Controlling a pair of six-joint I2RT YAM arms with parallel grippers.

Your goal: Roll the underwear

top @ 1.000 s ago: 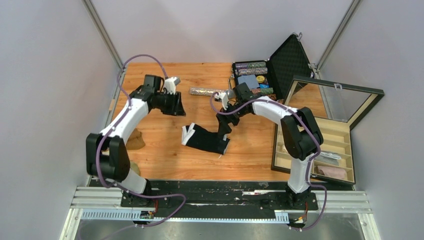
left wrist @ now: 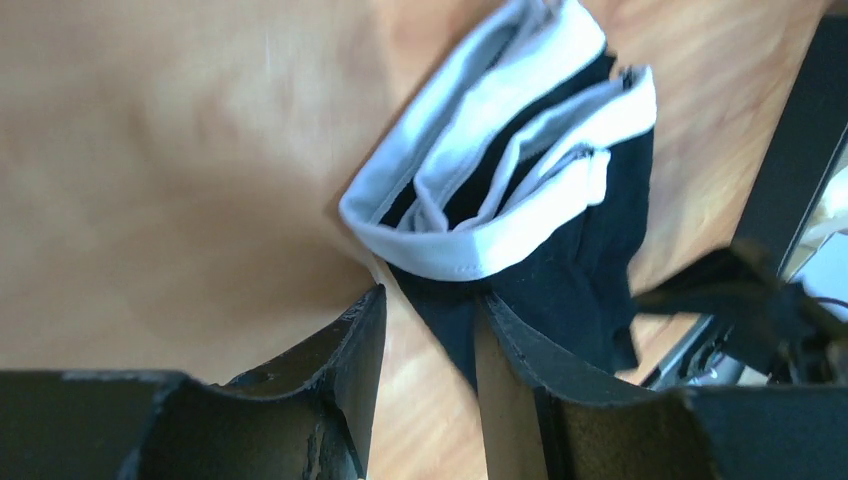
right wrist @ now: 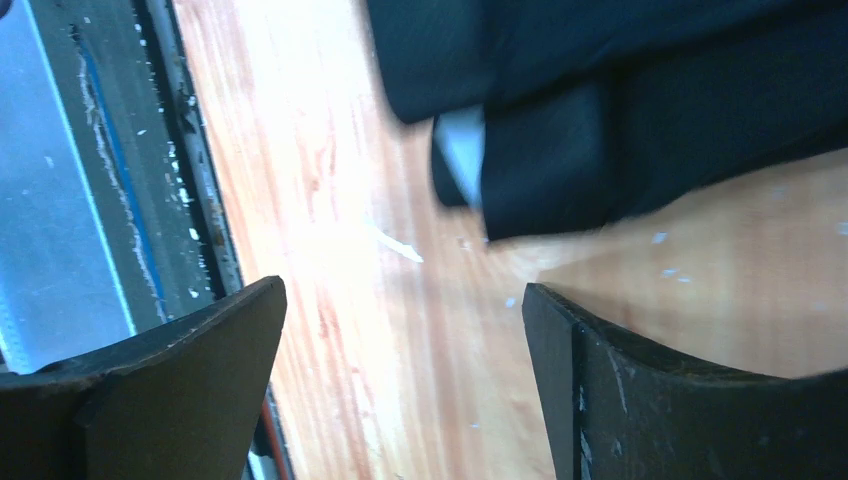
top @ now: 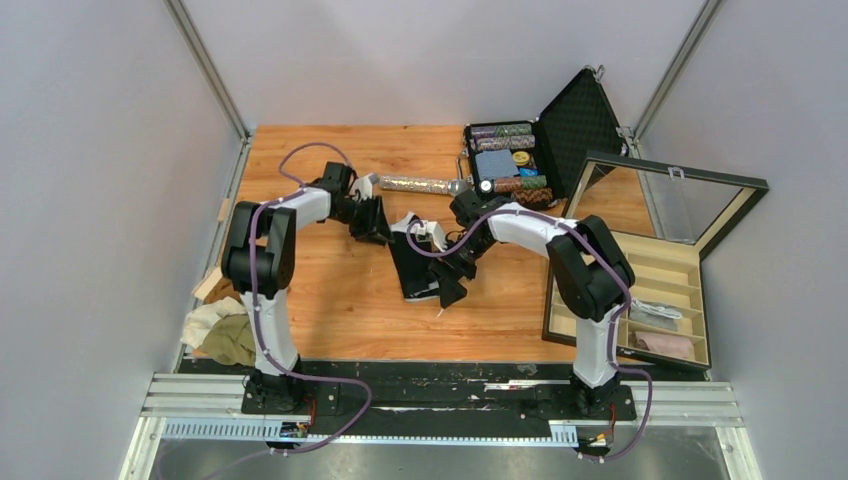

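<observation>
The black underwear (top: 408, 268) with white waistband (left wrist: 470, 250) lies folded on the table, running front to back between the grippers. My left gripper (top: 375, 232) is at its back end; in the left wrist view its fingers (left wrist: 340, 370) stand part open just beside the waistband, one over the black cloth. My right gripper (top: 450, 285) is at the front right of the underwear; in the right wrist view its fingers (right wrist: 200, 360) are apart over bare wood, with blurred black cloth beyond.
A speckled tube (top: 415, 185) lies behind the underwear. An open black case (top: 540, 140) is at back right, a lidded compartment box (top: 680, 260) at right. Loose cloths (top: 225, 340) lie at the left front. Bare wood surrounds the underwear at front left.
The underwear has turned, its waistband end now toward the back. My left gripper has moved back and right; my right gripper has moved toward the front edge.
</observation>
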